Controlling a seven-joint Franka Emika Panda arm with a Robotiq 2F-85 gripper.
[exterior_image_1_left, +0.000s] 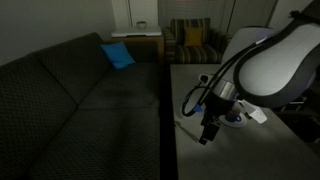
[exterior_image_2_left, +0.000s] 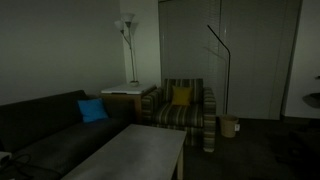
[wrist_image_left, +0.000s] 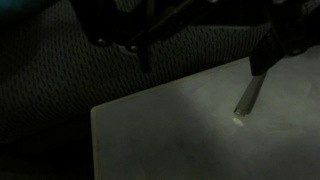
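Observation:
A thin pale utensil (wrist_image_left: 248, 98) lies on the grey table (wrist_image_left: 165, 130), with its upper end meeting the right finger (wrist_image_left: 267, 52) in the wrist view. Whether they touch is unclear. My gripper stands open, its dark fingers far apart and nothing seen between them. From the side, the gripper (exterior_image_1_left: 200, 121) is low over the table near the same utensil (exterior_image_1_left: 186, 132). A white plate (exterior_image_1_left: 235, 122) with a dark cup sits to its right, partly hidden by the arm.
A dark sofa (exterior_image_1_left: 85, 100) with a blue cushion (exterior_image_1_left: 117, 54) runs along the table's left side. At the far end stands a striped armchair (exterior_image_2_left: 185, 117) with a yellow cushion (exterior_image_2_left: 181, 96).

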